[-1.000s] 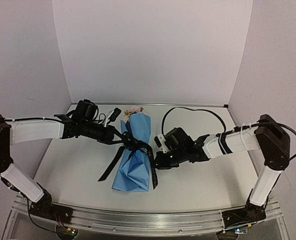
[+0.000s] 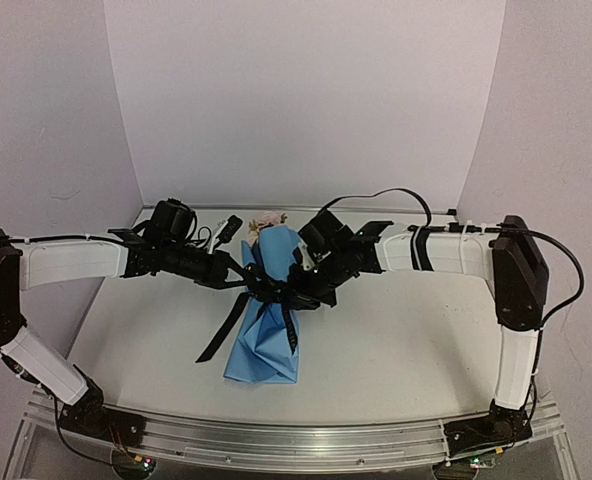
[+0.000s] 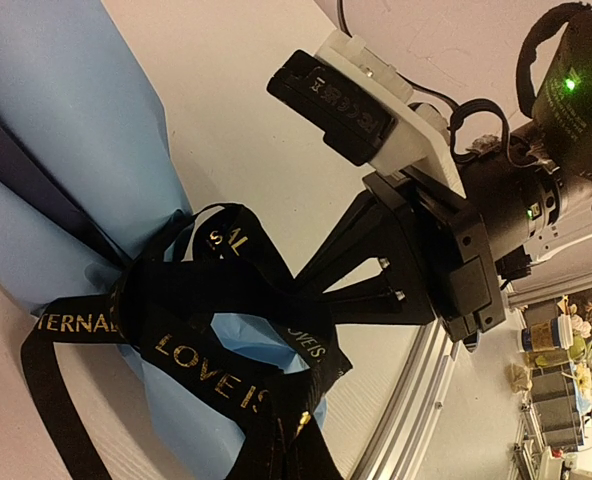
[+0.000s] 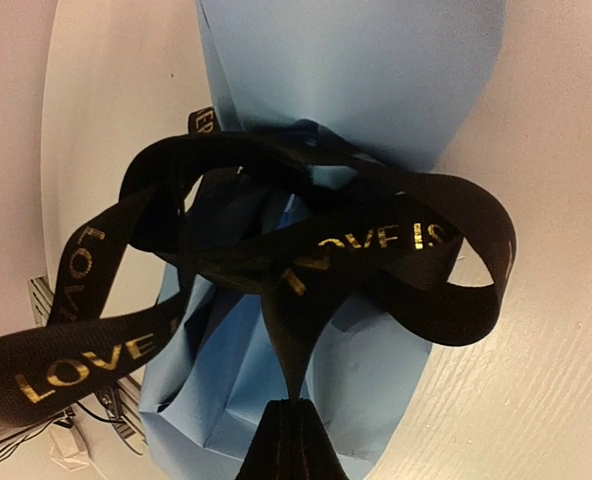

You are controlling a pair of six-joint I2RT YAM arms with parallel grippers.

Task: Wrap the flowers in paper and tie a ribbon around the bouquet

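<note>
A bouquet in blue wrapping [image 2: 261, 355] lies on the table, its pink flowers [image 2: 268, 220] at the far end. Black ribbon with gold lettering [image 3: 211, 375] loops around its middle, and one tail [image 2: 222, 328] trails toward the lower left. From the left, my left gripper is shut on a part of the ribbon loop. My right gripper has come over the wrap's middle; its fingertips are together on a pinched fold of ribbon [image 4: 294, 345]. In the top view both fingertips are mostly hidden among the dark ribbon. The knot's exact shape cannot be told.
The white table [image 2: 406, 340] is clear on both sides of the bouquet. A metal rail [image 2: 296, 435] runs along the front edge. Both grippers are close together over the ribbon.
My right gripper has moved left and slightly up in the top view, from beside the bouquet to over its middle. The right ribbon tail has shifted left. The left arm looks unmoved.
</note>
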